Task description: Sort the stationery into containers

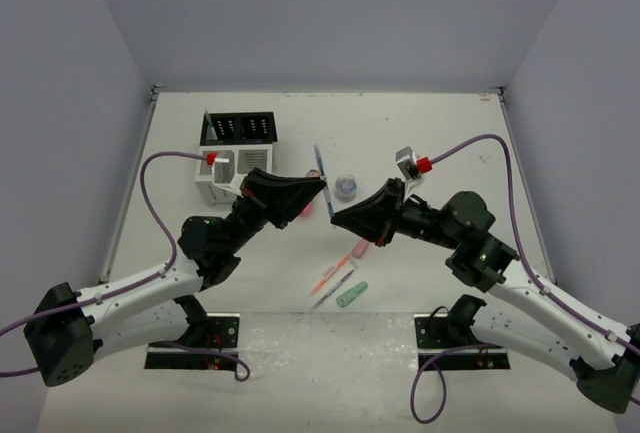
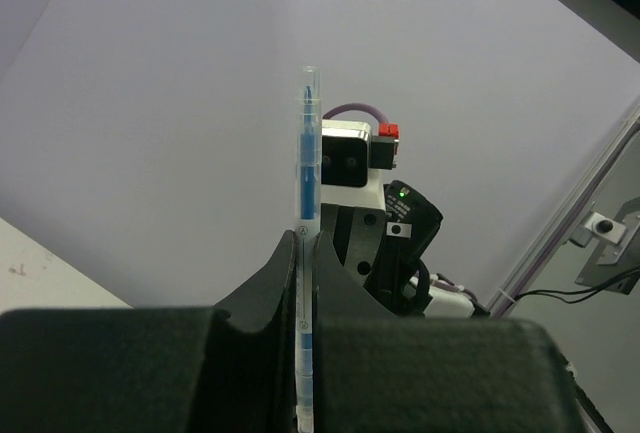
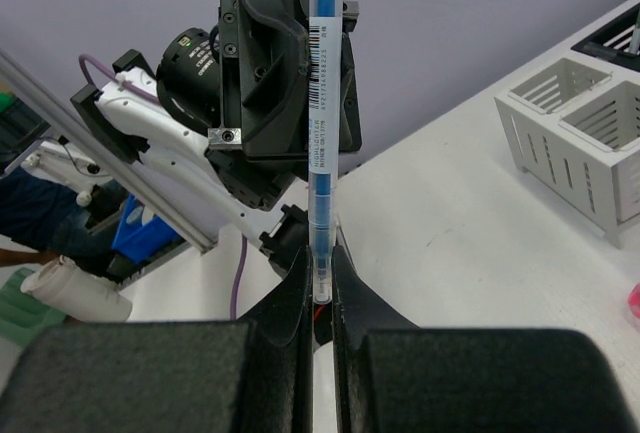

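Observation:
A slim clear-and-blue highlighter pen stands out between my two grippers above the middle of the table. My left gripper is around its midsection but not closed on it; in the left wrist view the fingertips stand on either side of the barrel. Its lower end sits between the tips of my right gripper, which looks shut on it in the right wrist view, where a barcode label shows. At the back left stand a white divided organizer and a black one, with a pale stick in the black one.
On the table lie an orange pen, a grey pen, a green item, a pink block, a clear roll and a pink item partly behind the left gripper. The back right is bare.

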